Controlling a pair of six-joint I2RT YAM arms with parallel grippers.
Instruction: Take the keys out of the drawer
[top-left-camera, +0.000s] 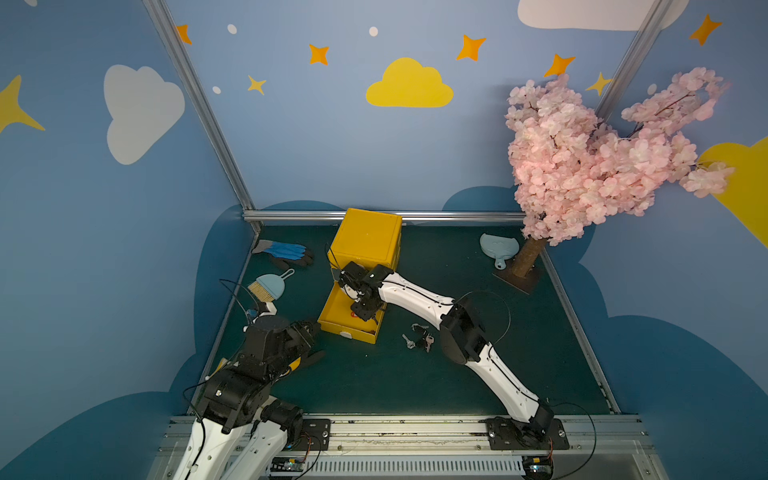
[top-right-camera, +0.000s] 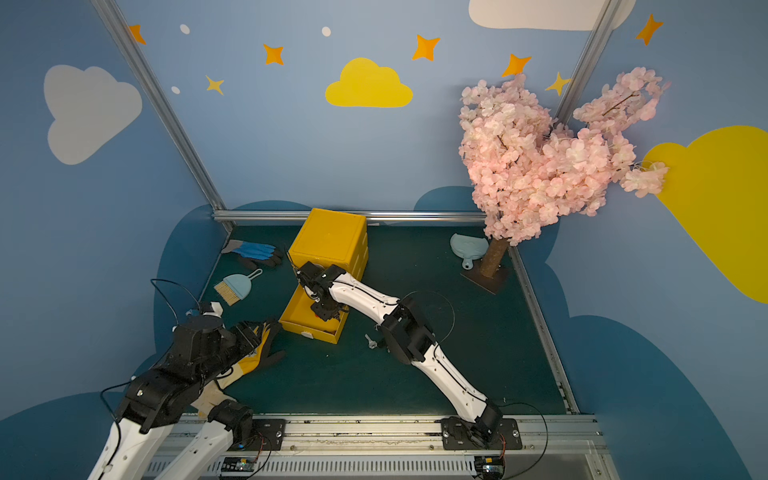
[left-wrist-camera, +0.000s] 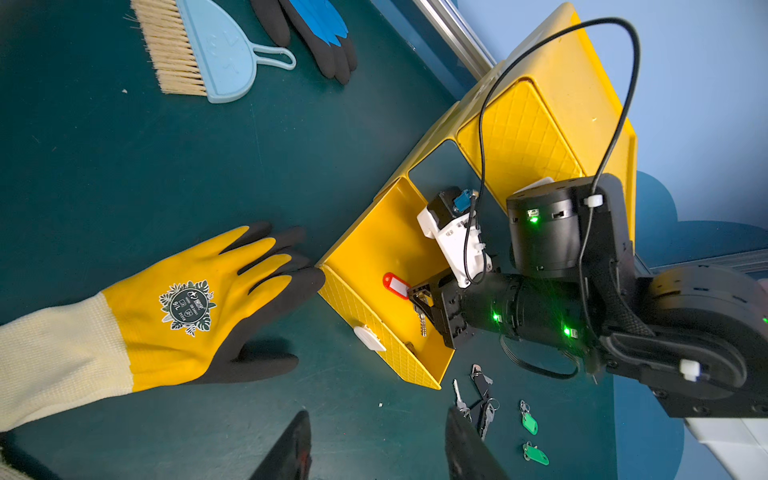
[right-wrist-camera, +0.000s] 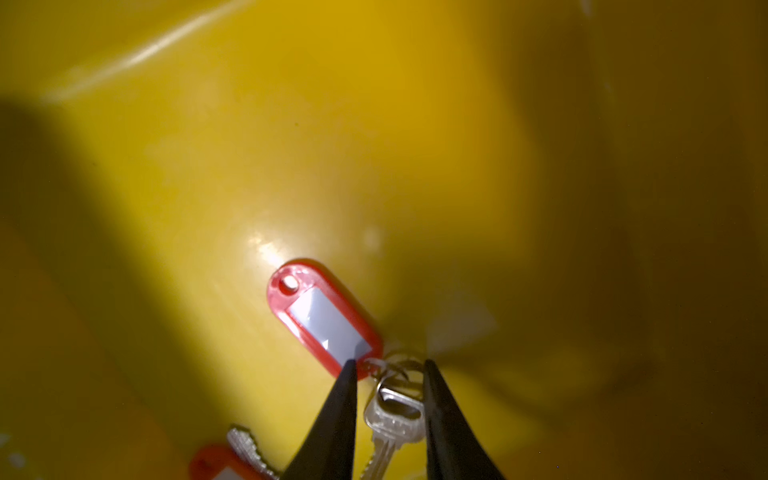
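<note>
The yellow drawer (top-left-camera: 332, 314) is pulled out of its yellow cabinet (top-left-camera: 366, 236). My right gripper is down inside it, partly open. In the right wrist view its two dark fingers stand on either side of the head of a silver key (right-wrist-camera: 394, 417), which is ringed to a red-edged tag (right-wrist-camera: 326, 320). A firm hold does not show. A second red tag (right-wrist-camera: 216, 462) with a key lies at the lower left of that view. My left gripper stands open over the table, nothing between its fingers.
On the green floor right of the drawer lie keys (top-left-camera: 421, 338) and green tags (left-wrist-camera: 529, 424). A yellow glove (left-wrist-camera: 180, 312), a brush (top-left-camera: 273, 286) and a blue glove (top-left-camera: 281, 250) lie to the left. The floor at right is mostly clear.
</note>
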